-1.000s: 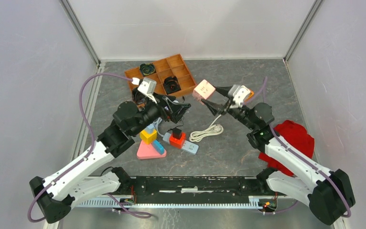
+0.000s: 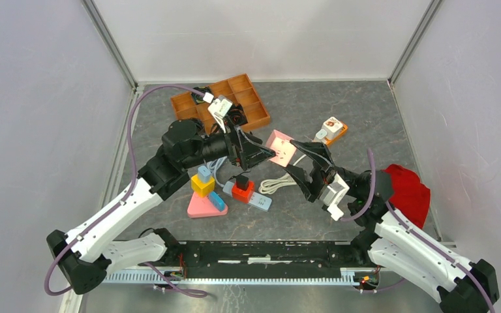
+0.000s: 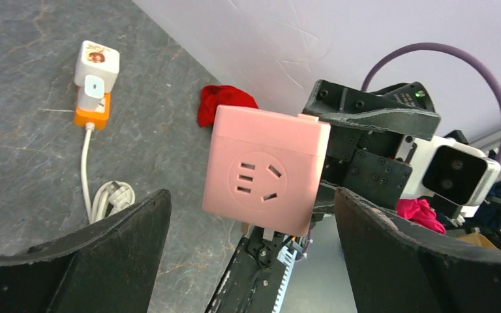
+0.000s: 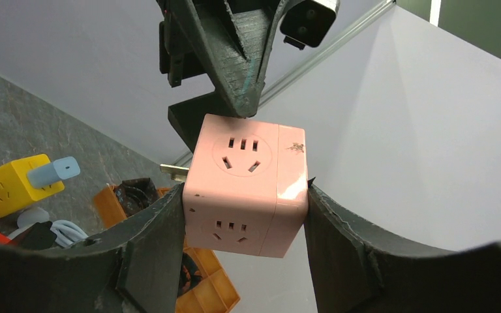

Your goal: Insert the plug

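Note:
A pink cube socket (image 2: 280,147) is held up between the arms by my right gripper (image 2: 288,154), whose fingers close on it in the right wrist view, socket (image 4: 244,182) faces showing slotted outlets. My left gripper stands open, the pink socket (image 3: 265,169) just ahead between its fingertips, a socket face toward that camera; whether they touch is not clear. From the top view, the left gripper (image 2: 264,151) reaches up to the socket's left side.
Below lie a red block (image 2: 242,194) on a power strip, a yellow block (image 2: 202,186), a pink triangular piece (image 2: 202,207) and a coiled white cable (image 2: 274,185). A wooden tray (image 2: 251,104) is at the back, a red cloth (image 2: 408,195) at the right.
My right arm has moved toward the front and turned, tilting the held socket. My left gripper has moved right, closer to the socket.

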